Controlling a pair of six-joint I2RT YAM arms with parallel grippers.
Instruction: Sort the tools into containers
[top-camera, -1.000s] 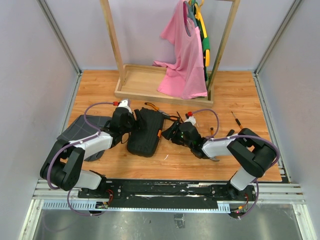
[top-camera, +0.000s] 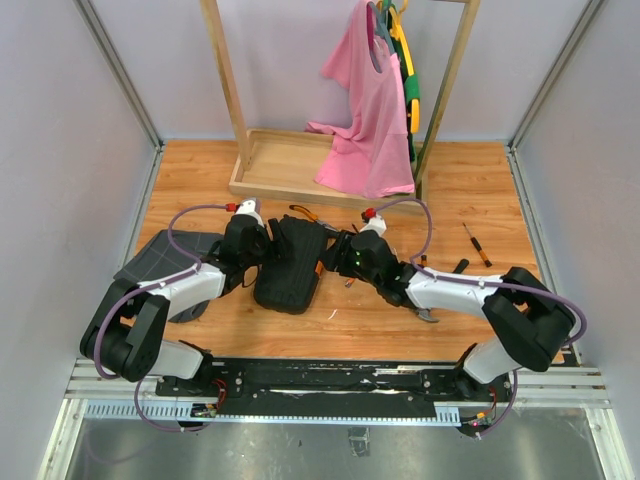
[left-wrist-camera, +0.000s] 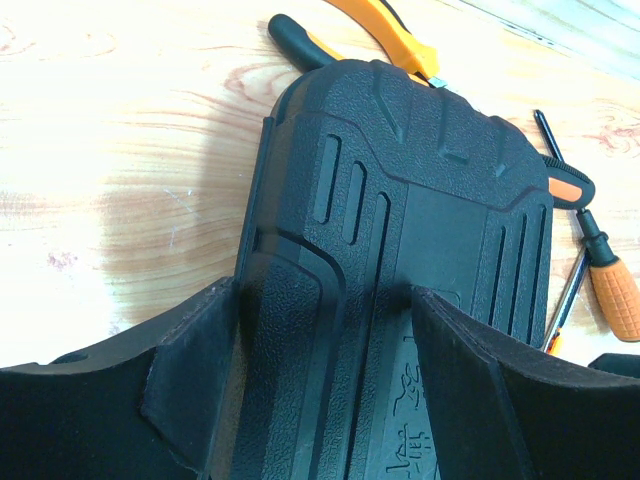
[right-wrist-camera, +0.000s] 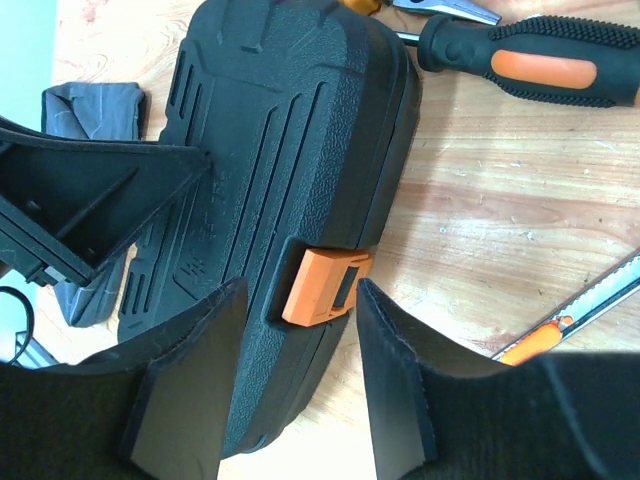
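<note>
A black plastic case (top-camera: 288, 280) lies in the middle, with an orange latch (right-wrist-camera: 325, 285) on its side. My left gripper (top-camera: 275, 235) is at the case's upper left, its fingers against the case in the left wrist view; whether they grip it is unclear. My right gripper stands open just in front of the latch. Around the case lie pliers (left-wrist-camera: 400, 40), screwdrivers (right-wrist-camera: 530, 65) and a utility knife (right-wrist-camera: 560, 320). Further right in the top view is another screwdriver (top-camera: 477, 243).
A grey fabric item (top-camera: 155, 265) lies at the left. A wooden rack (top-camera: 260, 175) with hanging clothes stands at the back. The front right of the table holds more small tools, partly hidden under my right arm.
My right gripper has moved up and left toward the case's latched side. The left arm and the case have not visibly moved.
</note>
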